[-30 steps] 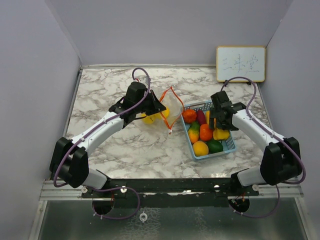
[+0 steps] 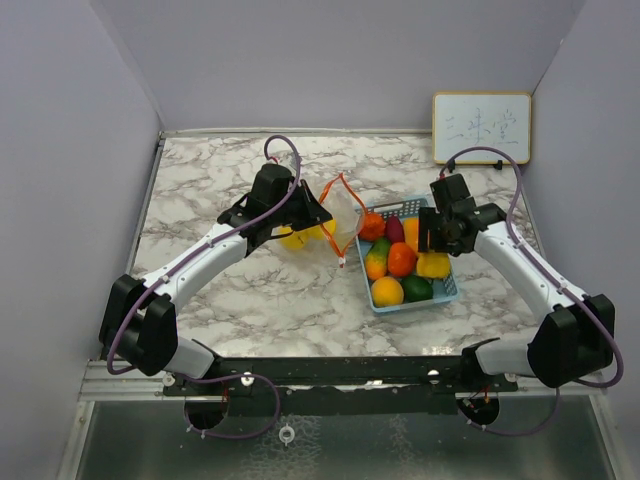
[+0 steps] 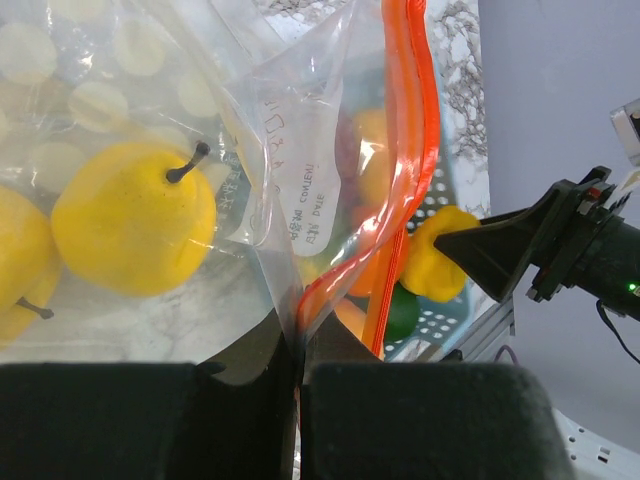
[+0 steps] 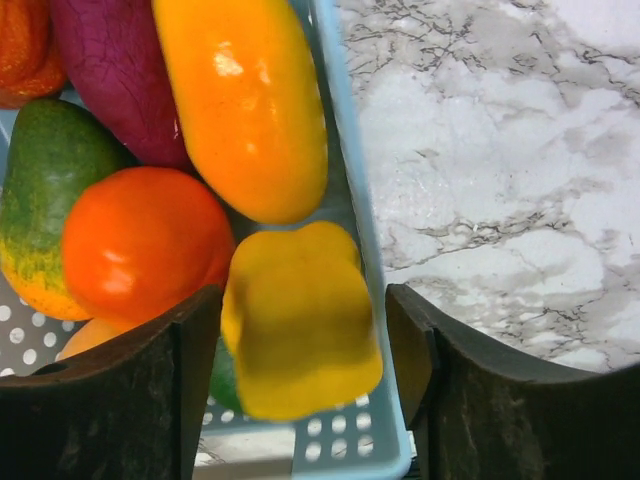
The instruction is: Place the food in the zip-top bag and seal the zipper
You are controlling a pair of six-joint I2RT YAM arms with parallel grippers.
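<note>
The clear zip top bag (image 2: 345,210), with an orange zipper edge (image 3: 408,110), stands with its mouth spread toward the basket. My left gripper is shut on the bag's edge. Inside the bag lie yellow pear-like fruits (image 3: 135,218). Over the right side of the blue basket (image 2: 408,305), my right gripper is part open. Its fingers stand on either side of a yellow bell pepper (image 4: 305,325); the right finger (image 4: 408,325) appears beyond the basket's rim, which shows between it and the pepper. Contact with the pepper cannot be made out.
In the basket are an orange-yellow mango-like piece (image 4: 245,110), a red tomato (image 4: 145,240), a purple piece (image 2: 395,230), an orange (image 2: 387,291) and an avocado (image 2: 417,288). A whiteboard (image 2: 482,125) stands at the back right. The table's front left is clear.
The basket and its food have slid slightly left, toward the bag. My right arm's elbow has shifted a little right and forward. The left arm and bag look unmoved.
</note>
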